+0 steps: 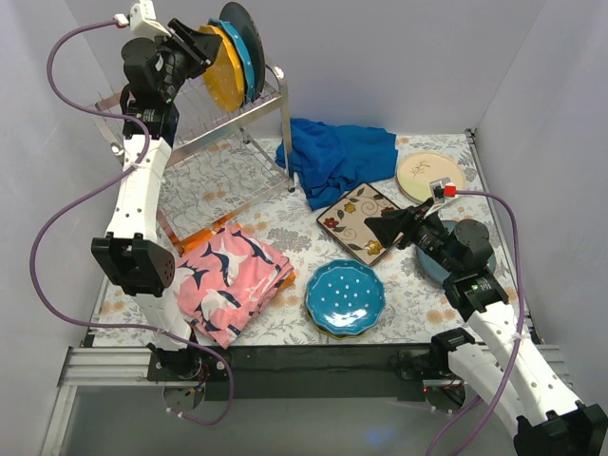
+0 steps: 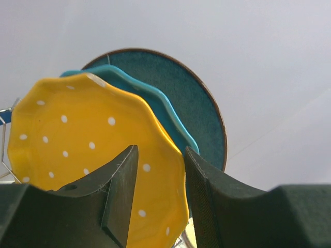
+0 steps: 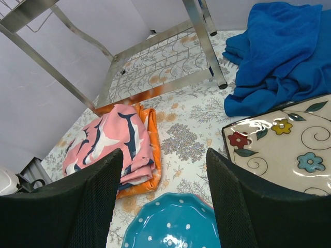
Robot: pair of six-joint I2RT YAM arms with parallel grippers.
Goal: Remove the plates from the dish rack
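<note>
Three plates stand on edge at the right end of the dish rack [image 1: 282,100]: a yellow one [image 1: 224,78] in front, a blue one [image 1: 244,57] behind it and a dark one [image 1: 249,38] at the back. My left gripper is open at the white-spotted yellow plate [image 2: 93,129]. Its fingertips are apart, with the plate's right rim close to the right finger; contact cannot be made out. My right gripper hangs open and empty above the table. Below it in the right wrist view lies a blue spotted plate [image 3: 168,222].
A patterned square plate [image 1: 356,223], a cream round plate [image 1: 430,174] and a blue cloth [image 1: 337,157] lie on the table. A pink cloth [image 1: 231,285] sits front left. Partly under the right arm is another blue dish [image 1: 429,268].
</note>
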